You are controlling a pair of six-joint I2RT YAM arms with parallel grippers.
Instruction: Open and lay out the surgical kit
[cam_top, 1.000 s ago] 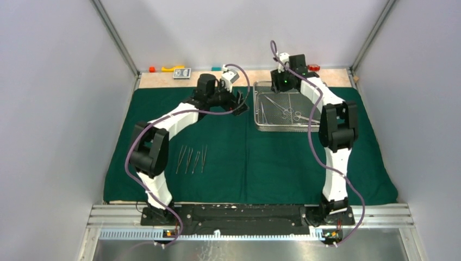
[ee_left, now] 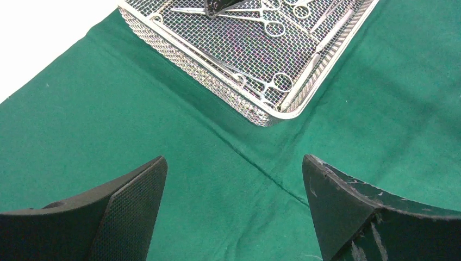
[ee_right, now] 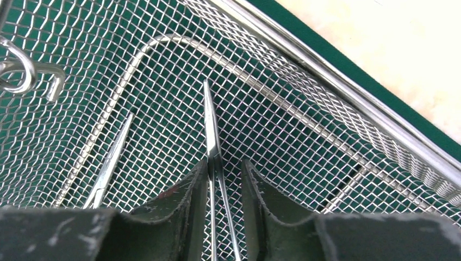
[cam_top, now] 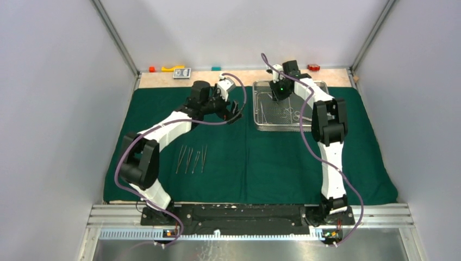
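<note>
A mesh tray (cam_top: 284, 128) holds several metal instruments, among them scissor-like ones with finger rings (ee_left: 274, 29). My right gripper (cam_top: 276, 93) is inside its back left part. In the right wrist view, the right gripper is part open astride a slim closed-tip instrument (ee_right: 210, 119). This lies close against the left finger, and a gap shows on the other side; contact cannot be told. Another pointed instrument (ee_right: 111, 163) lies to its left. My left gripper stands wide open and empty over the cloth, left of the tray.
Several slim instruments (cam_top: 189, 160) lie side by side on the green cloth (cam_top: 228, 174), front left. Clear cloth extends in front of the tray. On the back ledge are a small clock-like box (cam_top: 182, 73), a yellow item (cam_top: 173, 68) and a red item (cam_top: 313, 67).
My right gripper has come from the tray's back rim forward and down among the instruments. The left gripper has shifted slightly left and toward the front, still open.
</note>
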